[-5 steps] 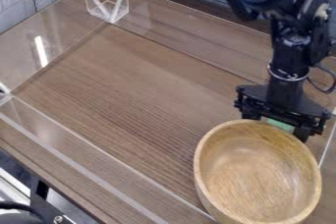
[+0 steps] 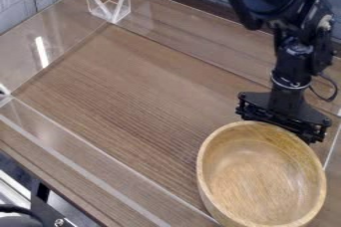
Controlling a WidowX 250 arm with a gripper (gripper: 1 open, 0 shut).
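Note:
My black gripper [image 2: 282,113] hangs low at the right, just behind the rim of a large round wooden bowl [image 2: 260,186]. The bowl fills the lower right of the view and looks empty. The gripper's lower end hides whatever lies beneath it, and I cannot tell whether its fingers are open or shut.
The wooden tabletop [image 2: 114,102] is clear across the middle and left. A small white wire-like stand [image 2: 110,8] is at the back left. Black equipment sits at the lower left corner, off the table's edge.
The gripper has lowered slightly since a second ago. A small green thing that showed beneath it a second ago is now out of sight. The bowl has not moved.

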